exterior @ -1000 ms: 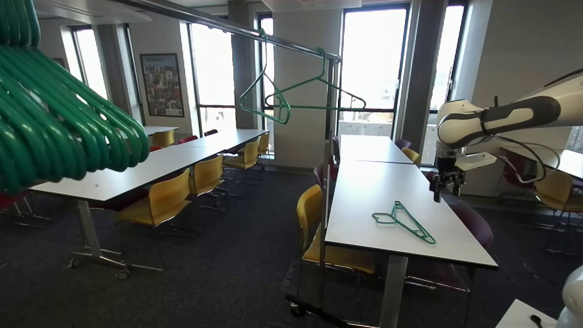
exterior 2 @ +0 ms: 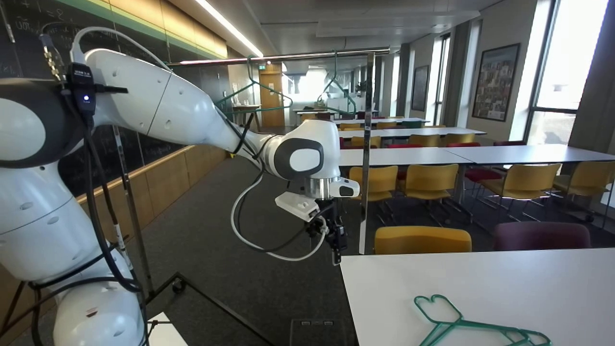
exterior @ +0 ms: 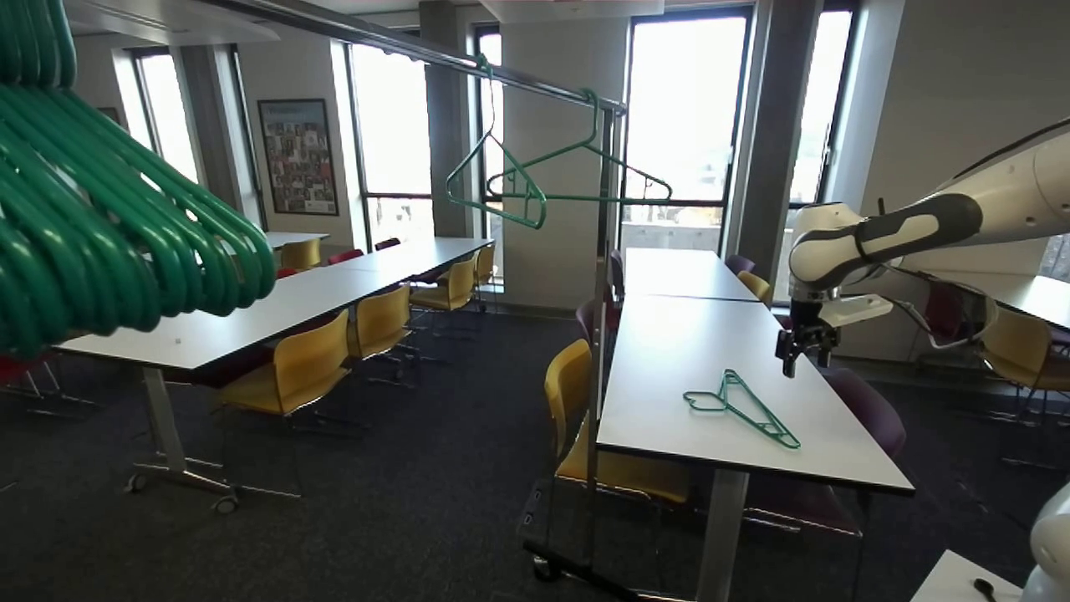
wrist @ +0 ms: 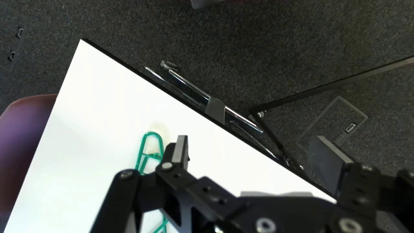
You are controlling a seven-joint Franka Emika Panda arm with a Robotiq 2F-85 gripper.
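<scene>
Two overlapping green hangers lie flat on the white table (exterior: 642, 401), near its close end. In the second exterior view the same hangers are cut off by the bottom edge, their hooks toward the robot's side. My gripper (exterior: 805, 359) hangs in the air, pointing down, above and apart from the hangers. The wrist view shows my gripper open, its fingers wide apart with nothing between them. Beyond the left finger (wrist: 179, 151) one end of the hangers shows; that finger and the gripper body hide much of the rest.
A metal rack rail (exterior: 542, 85) carries two separate green hangers (exterior: 501, 165) near its end and a dense bunch of green hangers (exterior: 110, 221) close to the camera. The rack's upright (exterior: 603, 251) stands beside the table. Chairs (exterior: 572, 401) line the table; its top is otherwise clear.
My arm and gripper have shifted left and slightly lower in the first exterior view, nearer the hangers on the table. One hanging hanger has swung slightly; the table hangers are unmoved.
</scene>
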